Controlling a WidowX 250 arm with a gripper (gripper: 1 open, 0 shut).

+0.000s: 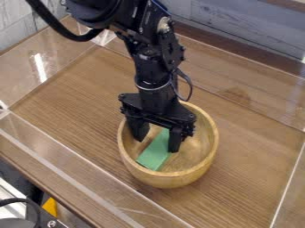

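Note:
A light wooden bowl [167,177] sits on the wooden table, a green rectangular block [152,153] lying inside it. The black gripper [158,132] comes down from above over the bowl, its fingers spread open at either side of the bowl's interior, near the upper end of the green block. The block's upper end is partly hidden by the gripper.
Bare table [71,107] surrounds the bowl on the left and right. A white wall runs along the back. A small yellow object [50,207] and a dark cable lie beyond the table's near left edge.

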